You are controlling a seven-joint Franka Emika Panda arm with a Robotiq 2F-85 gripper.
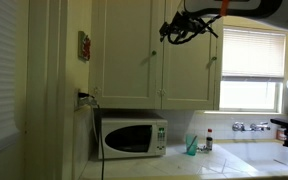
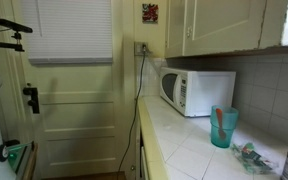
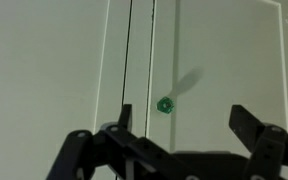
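My gripper [image 1: 169,33] is raised in front of the upper cabinet, with its fingers apart and nothing between them. In the wrist view, a small round green knob [image 3: 165,104] shows between the spread fingers, on the right-hand cabinet door [image 3: 224,60]. The left-hand door [image 3: 44,65] lies across a narrow dark seam from it. Both doors look shut. How far the fingertips are from the knob cannot be judged.
Below the cabinet, a white microwave [image 1: 134,137] stands on the tiled counter [image 2: 189,150]. A teal cup [image 2: 224,125], a small plastic bag [image 2: 252,158] and a bottle [image 1: 209,139] are to its right. A sink [image 1: 264,155] lies farther right.
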